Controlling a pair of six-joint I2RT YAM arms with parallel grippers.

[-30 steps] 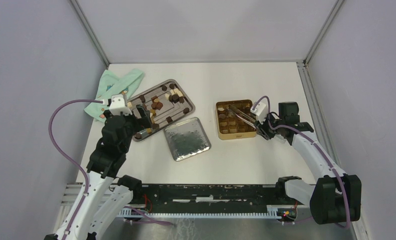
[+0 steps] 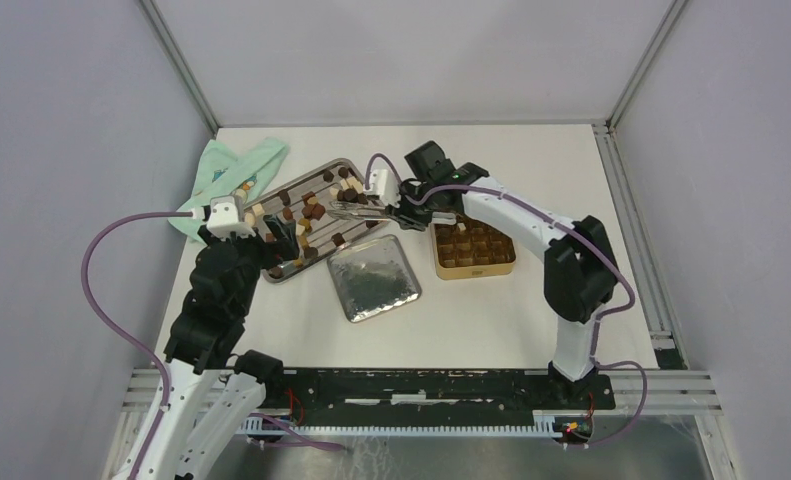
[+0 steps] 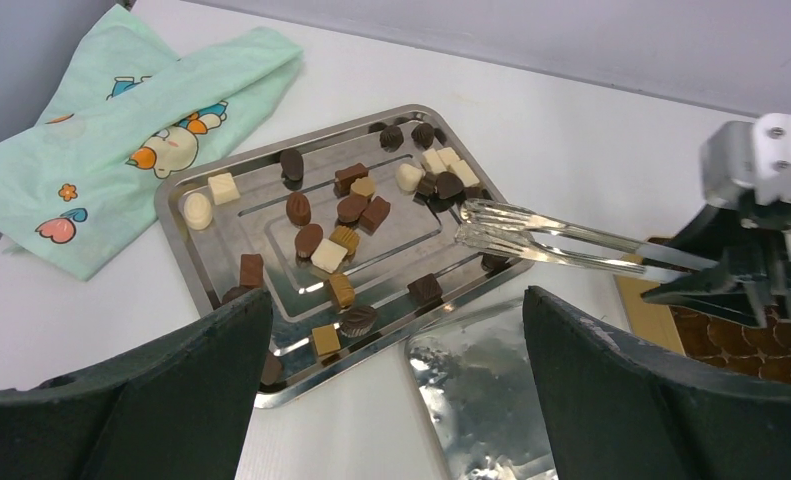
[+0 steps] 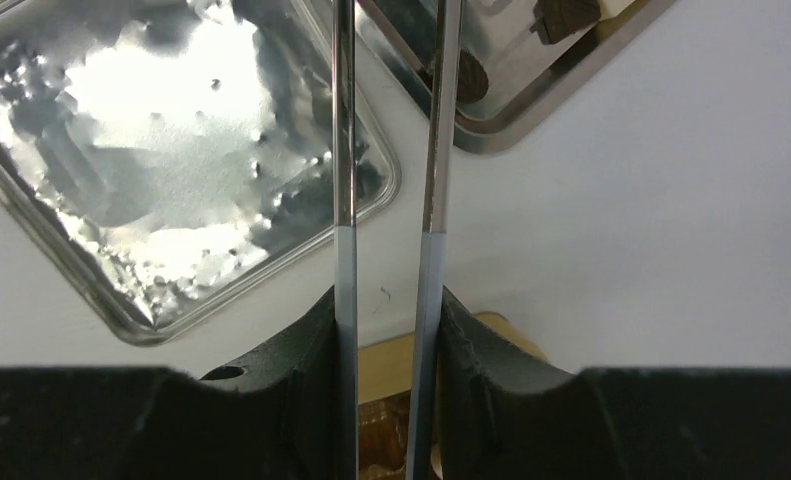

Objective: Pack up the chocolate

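Chocolates of several shapes and colours lie in a long steel tray (image 2: 326, 241) at back left. My right gripper, holding a pair of long metal tongs, reaches over that tray's right end, the tongs' blades slightly apart; nothing clearly shows between them, though their tips are cropped in the right wrist view. A gold box (image 2: 471, 269) with a compartment insert sits to the right, partly under the right arm. My left gripper (image 2: 276, 240) hangs open above the left end of the chocolate tray.
An empty silver tray (image 2: 374, 280) lies in front, between the chocolate tray and the box. A mint cloth (image 2: 216, 165) lies at back left. The table's back right and front right are clear.
My right arm has swung left from the gold box to over the chocolate tray. The left gripper has shifted only slightly.
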